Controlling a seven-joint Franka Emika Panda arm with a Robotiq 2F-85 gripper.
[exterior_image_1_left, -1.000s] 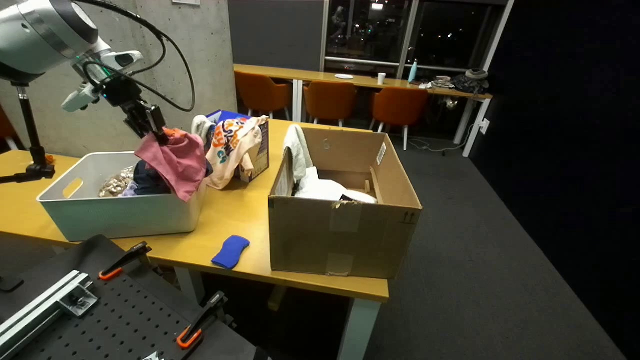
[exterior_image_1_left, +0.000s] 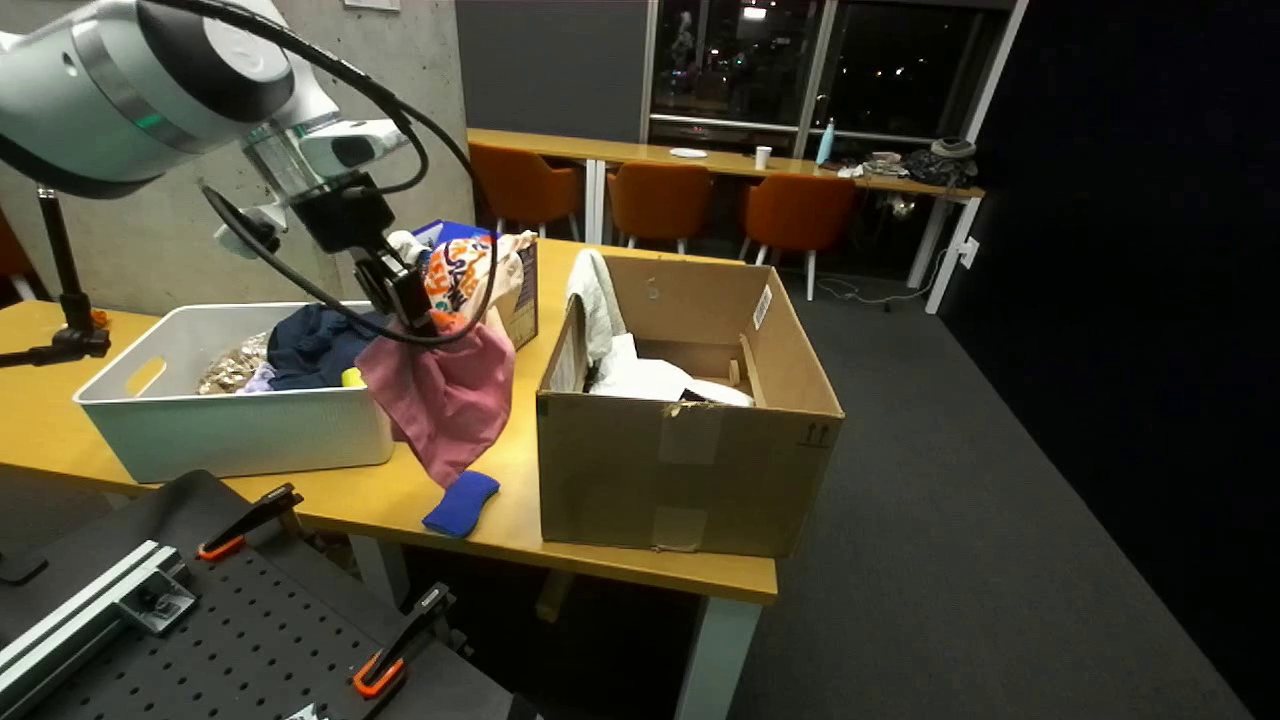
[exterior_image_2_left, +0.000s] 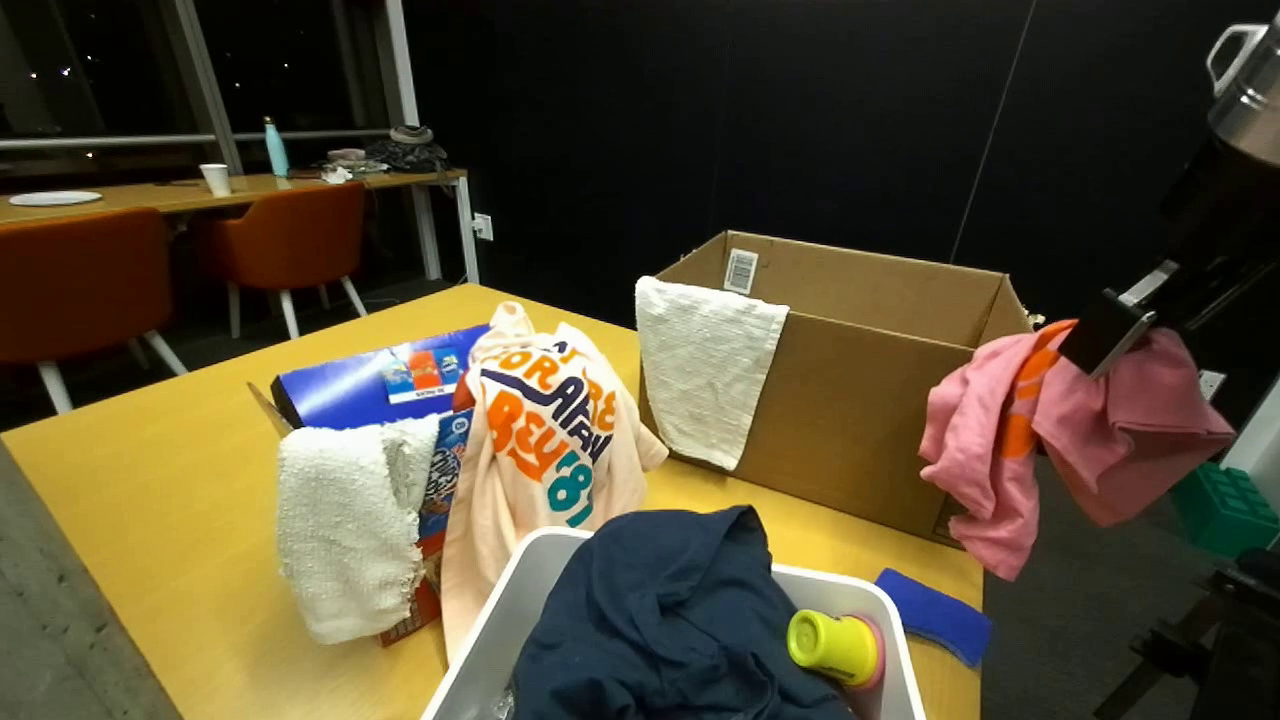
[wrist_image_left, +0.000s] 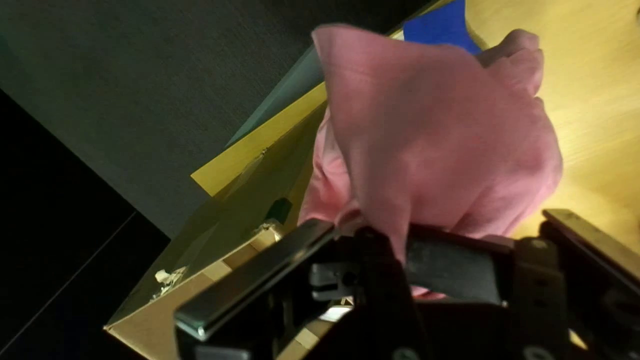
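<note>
A pink cloth (exterior_image_1_left: 446, 390) with an orange strip hangs from my gripper (exterior_image_1_left: 414, 314), whose fingers are shut on it. In exterior view 2 the cloth (exterior_image_2_left: 1116, 414) droops on both sides of the fingertips, and in the wrist view the cloth (wrist_image_left: 432, 132) hides most of the space ahead of the fingers. It hangs over the table between the white bin (exterior_image_1_left: 258, 438) and the cardboard box (exterior_image_1_left: 678, 474). Dark blue cloth (exterior_image_2_left: 672, 612) and a yellow tub (exterior_image_2_left: 830, 646) lie in the bin.
A blue sponge-like piece (exterior_image_1_left: 461, 503) lies near the table's front edge. A white towel (exterior_image_2_left: 710, 366) drapes over the box wall. Behind the bin, a peach printed cloth (exterior_image_2_left: 546, 420) and a white cloth (exterior_image_2_left: 348, 528) hang over a blue carton (exterior_image_2_left: 360, 382). Bare table (exterior_image_2_left: 156, 516) shows beyond the carton.
My gripper has carried the pink cloth rightward from above the white bin to the gap beside the cardboard box. The cloth now hangs longer below the fingers.
</note>
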